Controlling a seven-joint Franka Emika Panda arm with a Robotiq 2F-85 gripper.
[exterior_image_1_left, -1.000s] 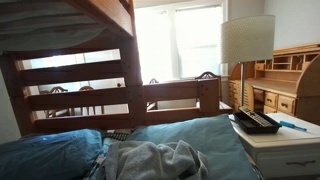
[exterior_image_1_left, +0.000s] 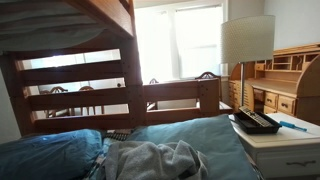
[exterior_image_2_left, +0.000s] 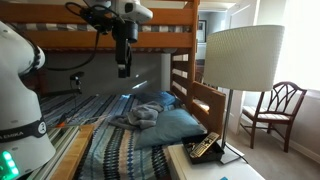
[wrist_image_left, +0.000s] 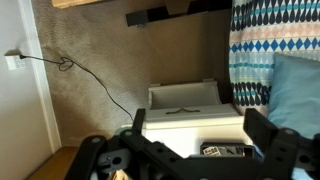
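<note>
My gripper (exterior_image_2_left: 123, 72) hangs high over the side of the bed, its fingers pointing down. In the wrist view the fingers (wrist_image_left: 138, 121) stand wide apart, with nothing held between them. A grey cloth (exterior_image_1_left: 155, 160) lies crumpled on the bed beside a blue pillow (exterior_image_1_left: 205, 138). On the white nightstand (exterior_image_2_left: 190, 167) rests a black tray (exterior_image_1_left: 256, 122) with a light-coloured, button-covered device (exterior_image_2_left: 206, 145) in it. A blue pen (exterior_image_1_left: 293, 126) lies beside the tray.
A lamp with a large shade (exterior_image_2_left: 243, 57) rises close behind the tray. The wooden bunk-bed frame (exterior_image_2_left: 110, 28) runs behind and above my arm. In the wrist view a cable (wrist_image_left: 95, 78) crosses the otherwise fairly open floor (wrist_image_left: 130, 65).
</note>
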